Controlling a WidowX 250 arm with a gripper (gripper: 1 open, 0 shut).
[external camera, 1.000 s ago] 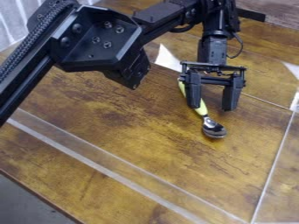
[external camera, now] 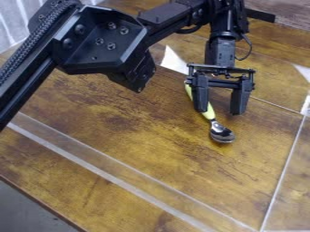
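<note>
My black gripper (external camera: 220, 102) points down at the right of centre, its two fingers apart and open. A spoon or scoop with a pale yellow-green handle (external camera: 208, 113) and a metal head (external camera: 220, 134) lies on the wooden table (external camera: 109, 172). The upper handle runs behind the gripper's left finger, so part of it is hidden; I cannot tell whether they touch.
The arm (external camera: 103, 41) spans the upper left. The wooden surface is clear to the left and front, crossed by clear tape strips. A white patch (external camera: 172, 59) lies behind the gripper. The table's edge runs along the lower left.
</note>
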